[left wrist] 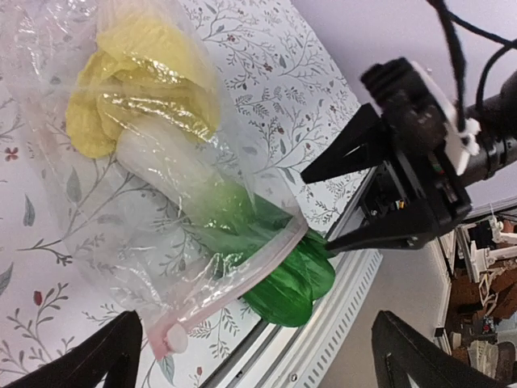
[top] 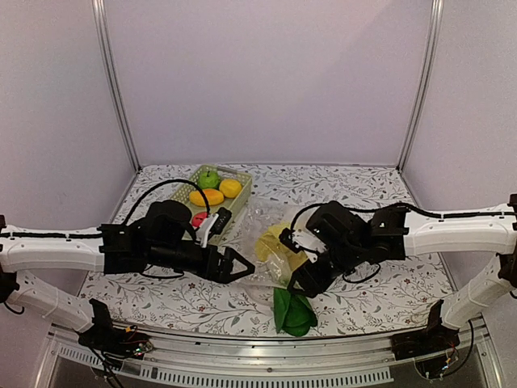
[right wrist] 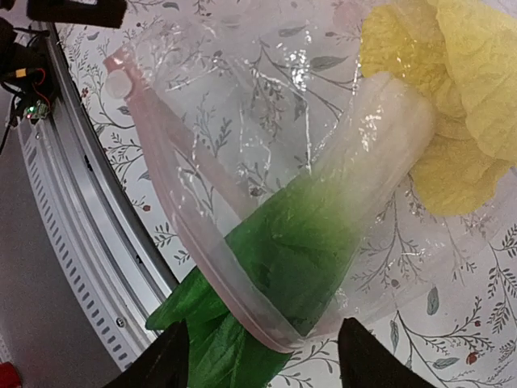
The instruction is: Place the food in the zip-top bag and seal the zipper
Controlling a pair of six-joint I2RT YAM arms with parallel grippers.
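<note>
The clear zip top bag (left wrist: 105, 234) lies on the table between my arms, its pink-edged mouth toward the front. Inside it are a yellow leafy piece (left wrist: 149, 81) and the pale stalk of a green leafy vegetable (right wrist: 307, 218). That vegetable's dark green leaves (top: 293, 312) stick out past the mouth. My left gripper (top: 240, 269) is open near the bag's left mouth corner, where a white slider (right wrist: 119, 83) shows. Near the right mouth corner, my right gripper (top: 300, 273) stands part open, its fingers apart (left wrist: 380, 234) and the bag's pink edge and the green leaves visible between them.
At the back left, a pale green basket (top: 242, 179) holds a green apple (top: 208, 179), a yellow lemon (top: 230, 187), an orange-yellow fruit (top: 208, 197) and a red item (top: 199, 218). The table's right side is clear; a metal rail (top: 226, 356) runs along its front edge.
</note>
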